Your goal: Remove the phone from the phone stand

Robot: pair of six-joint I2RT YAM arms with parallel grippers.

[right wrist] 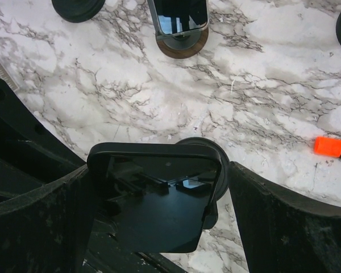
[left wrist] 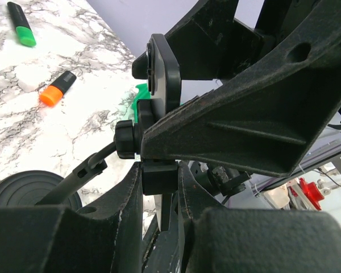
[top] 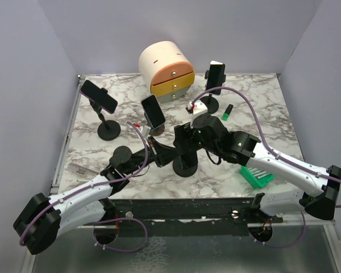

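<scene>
A black phone sits at the centre stand, whose round black base shows beneath both grippers in the top view. My left gripper is shut on the stand's black holder piece, below the phone seen edge-on in the left wrist view. My right gripper is around the upper part of the phone from above, its fingers at either side, part open; whether they touch it is unclear.
Other stands with phones and a third phone stand behind. A cream drawer box, markers and a green tray lie around.
</scene>
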